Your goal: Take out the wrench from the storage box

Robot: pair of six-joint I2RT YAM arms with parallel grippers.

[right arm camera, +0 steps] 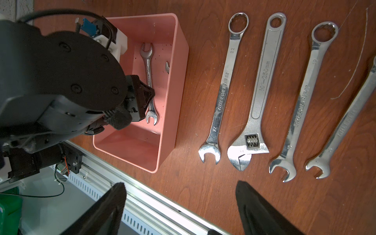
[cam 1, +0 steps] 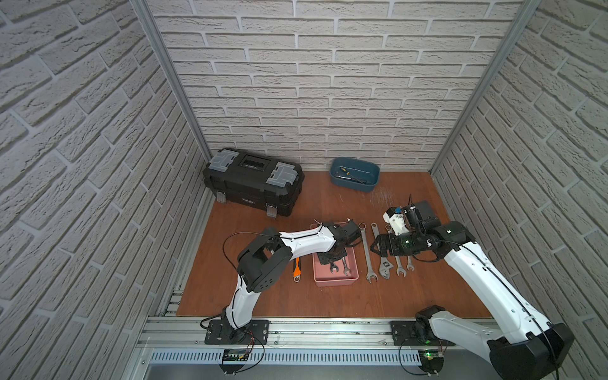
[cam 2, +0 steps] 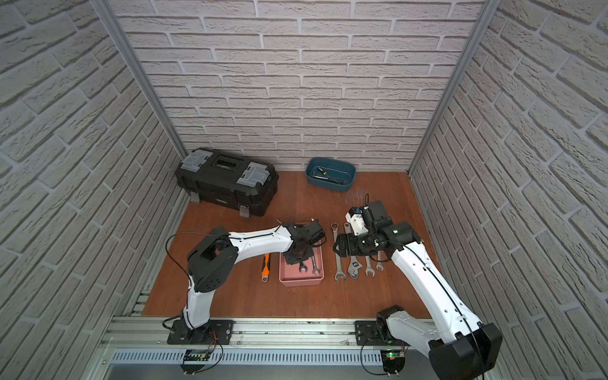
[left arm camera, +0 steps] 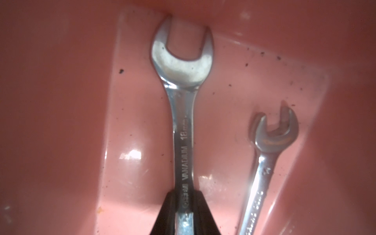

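The pink storage box sits at the front middle, holding two open-end wrenches. My left gripper reaches down into it, its black fingers on either side of the handle of the larger 18mm wrench. Whether they grip it is not clear. A smaller wrench lies to the right inside the box. My right gripper hangs over the table right of the box, fingers apart with nothing between them.
Several wrenches and an adjustable wrench lie right of the box. An orange tool lies left of it. A black toolbox and blue bin stand at the back.
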